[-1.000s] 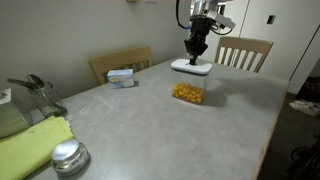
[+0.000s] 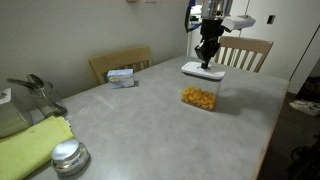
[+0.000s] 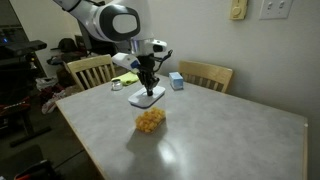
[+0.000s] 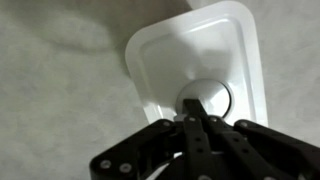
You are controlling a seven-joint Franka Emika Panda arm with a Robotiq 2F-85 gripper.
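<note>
A clear container with a white lid (image 2: 203, 70) and orange pieces (image 2: 199, 98) inside stands towards the far right of the table. My gripper (image 2: 206, 58) is directly above the lid, pointing down. From the other side, the lid (image 3: 147, 97) shows above the orange pieces (image 3: 150, 121), below the arm. In the wrist view the rounded, squarish lid (image 4: 165, 55) has a round white knob (image 4: 212, 95) near my shut gripper. The fingertips meet at the knob's edge, and nothing can be made out between them. The container's underside is hidden.
Near the table's left side lie a yellow-green cloth (image 2: 32, 146) and a round metal lid (image 2: 69, 157). A blue-white box (image 2: 121, 78) stands by the back edge. Wooden chairs (image 2: 238, 51) surround the table. The middle is clear.
The arm has moved a little right and towards the near side in exterior view 1. The lidded container and its orange pieces have shifted along with it.
</note>
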